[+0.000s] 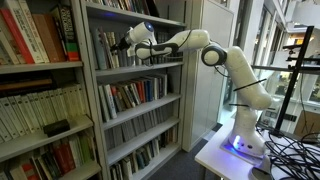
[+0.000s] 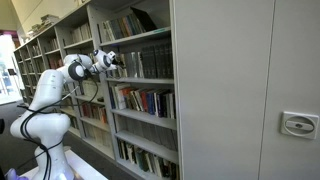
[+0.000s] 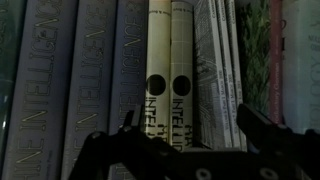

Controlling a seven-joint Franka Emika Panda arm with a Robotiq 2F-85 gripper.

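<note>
My gripper is open, its dark fingers spread along the bottom of the wrist view with nothing gripped between them. Two pale yellow-white book spines, each with a black dot and the word "Intelligence", stand upright in front of the gap. To their left are several thick dark spines with silver lettering; thin white volumes lean on the right. In exterior view 1 the gripper is at an upper shelf of the bookcase, close to the books there. Whether the fingers touch any spine cannot be told.
Lower shelves hold more rows of books. A second bookcase stands beside on the left. The white arm reaches across from its table. A shelf board runs just above the gripper.
</note>
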